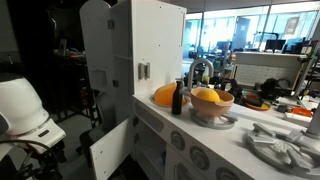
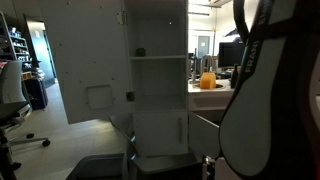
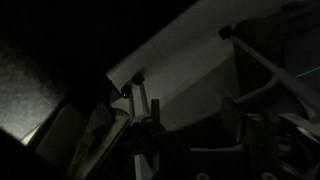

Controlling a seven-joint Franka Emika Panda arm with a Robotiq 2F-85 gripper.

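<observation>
My white arm [image 1: 25, 110] stands at the far left in exterior view 1, beside an open lower cabinet door [image 1: 112, 150]. In the dark wrist view my gripper is open, and nothing shows clearly between its fingers. A tall white cabinet [image 1: 158, 45] rises behind the counter; in exterior view 2 its inside shows, with a small dark object [image 2: 141, 52] on a shelf. On the counter are an orange-brown bowl [image 1: 208, 106] holding something yellow [image 1: 206, 95], a dark bottle [image 1: 177, 100] and an orange object [image 1: 164, 96].
A round grey tray [image 1: 262, 150] with grey pieces lies on the near right of the white counter [image 1: 215, 150]. A curved faucet [image 1: 203, 64] stands behind the bowl. The open upper cabinet door [image 2: 90, 60] takes up space at left in exterior view 2.
</observation>
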